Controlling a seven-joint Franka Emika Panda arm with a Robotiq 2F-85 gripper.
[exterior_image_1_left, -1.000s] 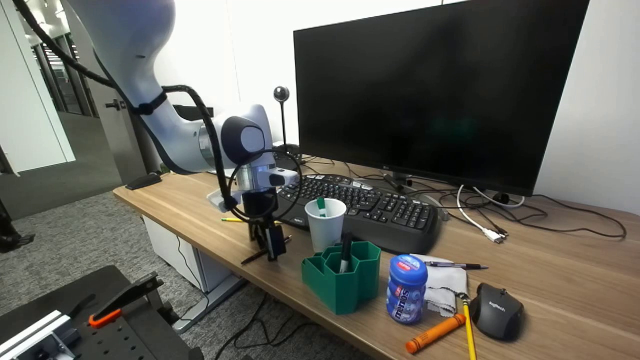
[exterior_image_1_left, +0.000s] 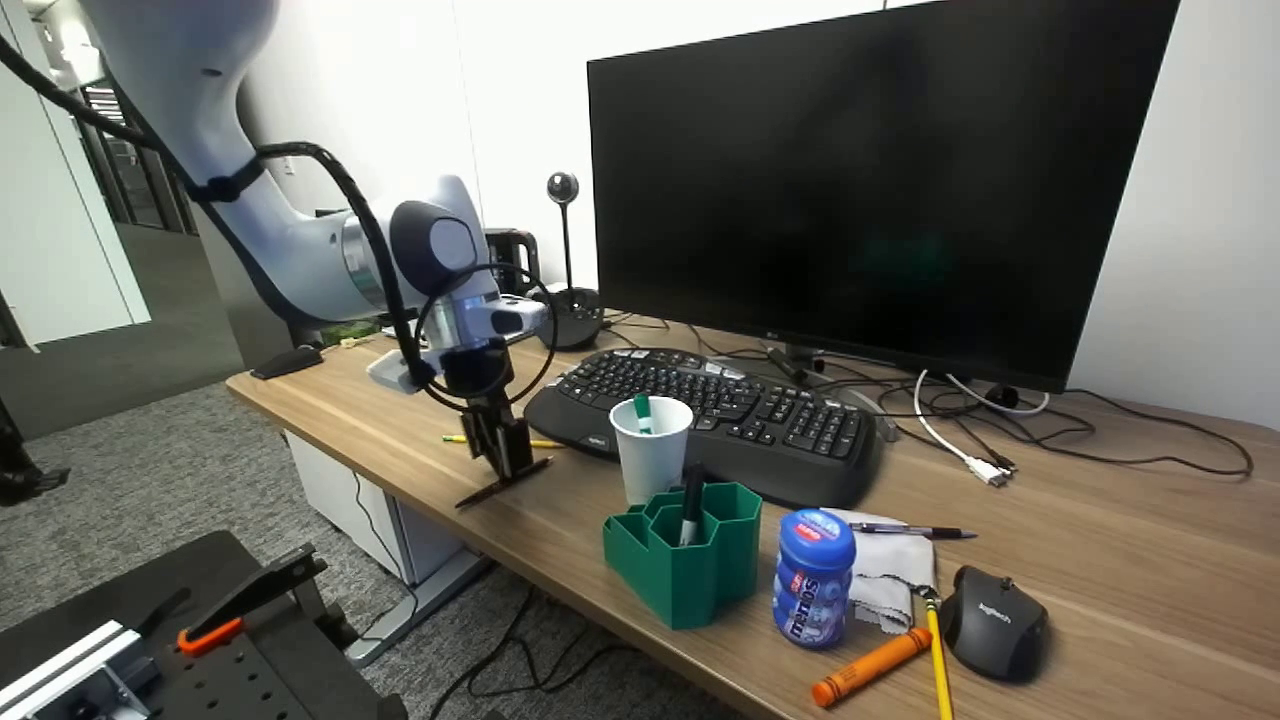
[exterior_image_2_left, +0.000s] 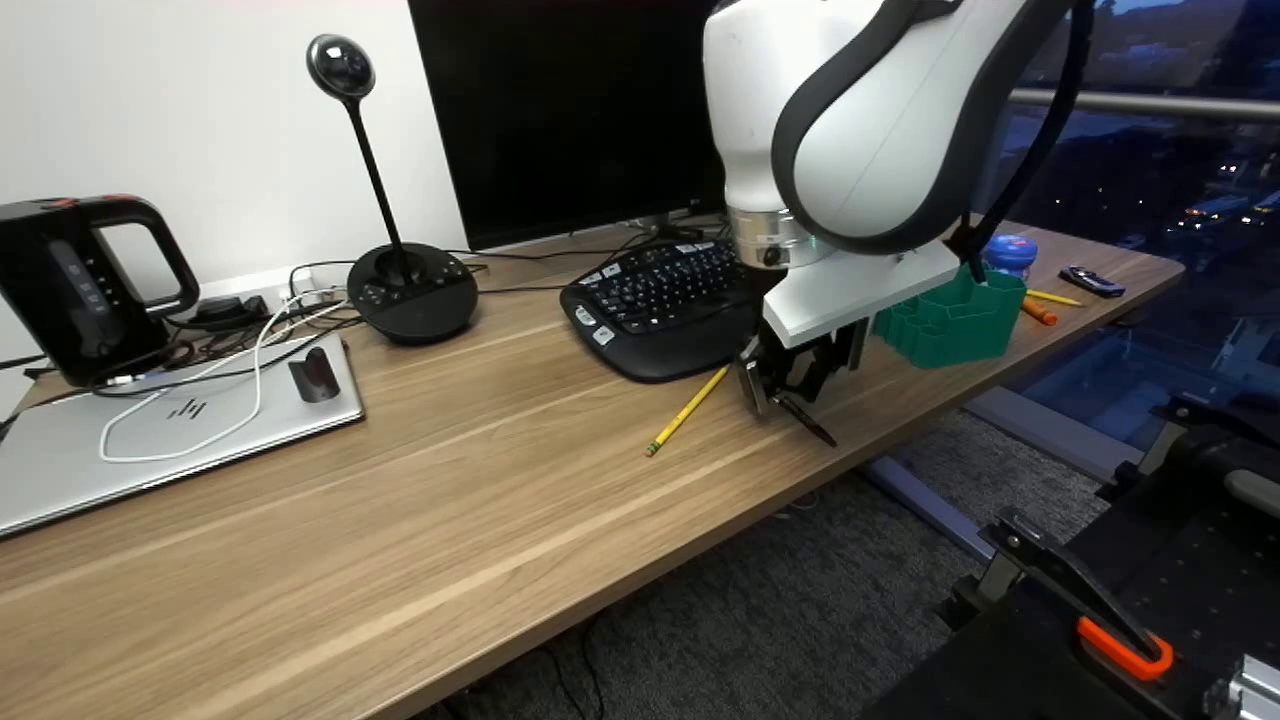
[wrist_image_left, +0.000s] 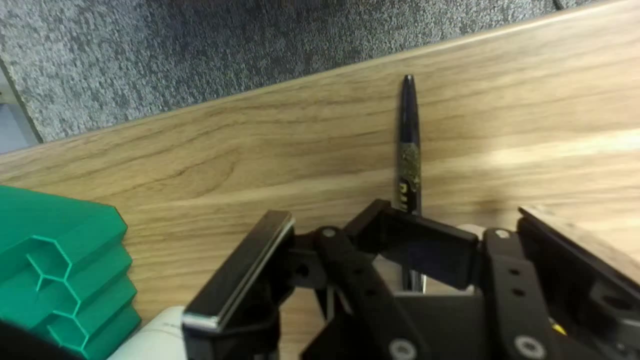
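My gripper (exterior_image_2_left: 801, 390) is down at the desk near its front edge, fingers shut. A dark pen (wrist_image_left: 410, 144) runs beneath it, tip towards the desk's edge; in exterior view 1 both ends of the pen (exterior_image_1_left: 477, 493) stick out at the fingertips. The gripper's black parts cover the pen's middle in the wrist view. A yellow pencil (exterior_image_2_left: 687, 412) lies behind the gripper, beside the keyboard (exterior_image_1_left: 720, 414).
The green hexagonal holder (exterior_image_1_left: 680, 566) with a black marker and the white cup (exterior_image_1_left: 651, 446) stand to the right in exterior view 1. Beyond are a blue gum jar (exterior_image_1_left: 815, 588), an orange crayon (exterior_image_1_left: 873, 667) and a mouse (exterior_image_1_left: 996, 624). Bare desk (exterior_image_2_left: 480, 516) spreads left in exterior view 2.
My gripper reached for the dark pen on the desk, but its fingers closed without catching it. In exterior view 1 the arm and gripper have moved left, away from the cup. The dark pen has shifted the same way, a little less far. The other objects look unmoved.
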